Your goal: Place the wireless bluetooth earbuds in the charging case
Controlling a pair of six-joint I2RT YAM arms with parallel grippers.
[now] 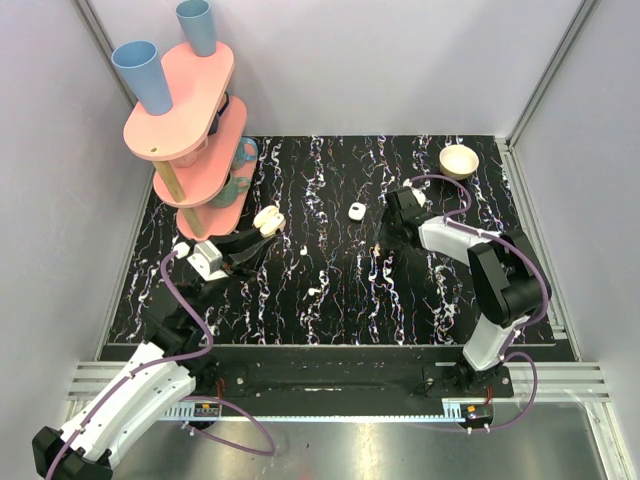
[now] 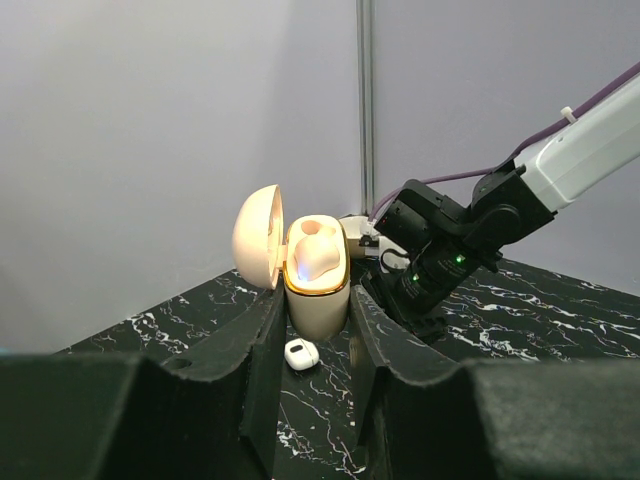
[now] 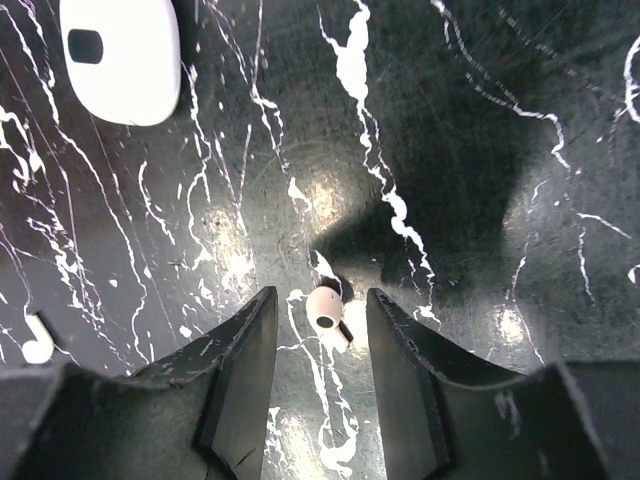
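My left gripper is shut on the open white charging case (image 1: 268, 222), held raised with lid up at the left. My right gripper is open, pointing down over a small earbud (image 3: 324, 308) on the black marble surface. In the right wrist view, another small white piece (image 3: 38, 350) lies at the left edge. A white squarish object (image 1: 356, 211) lies at the middle of the board.
A pink tiered shelf (image 1: 180, 120) with blue cups stands at back left. A cream bowl (image 1: 458, 160) sits at back right. Small white bits lie around the middle of the board, which is otherwise clear.
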